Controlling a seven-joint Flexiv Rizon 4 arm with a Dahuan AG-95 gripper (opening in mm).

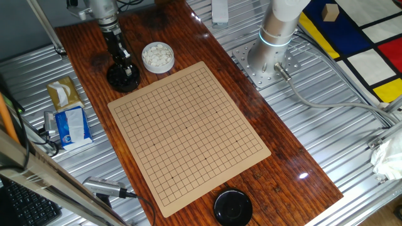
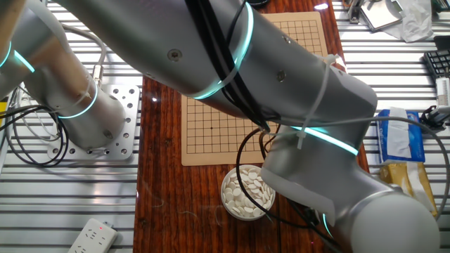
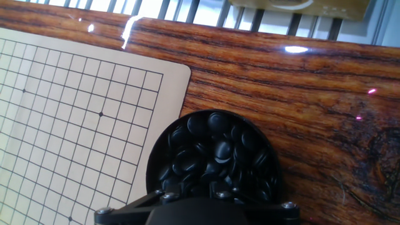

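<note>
My gripper points down at the bowl of black stones, at the table's far left in exterior view 1. In the wrist view the round black bowl is full of glossy black stones, and the gripper's dark body covers its near part. The fingertips are hidden there, so whether they touch or hold a stone cannot be told. Beside the bowl lies the tan grid board, with no stones on it. A white bowl heaped with white stones stands close by.
A black round dish or lid lies by the board's near corner. Tissue packs lie off the table's left edge. The arm covers much of exterior view 2. Bare wood runs along the board's right side.
</note>
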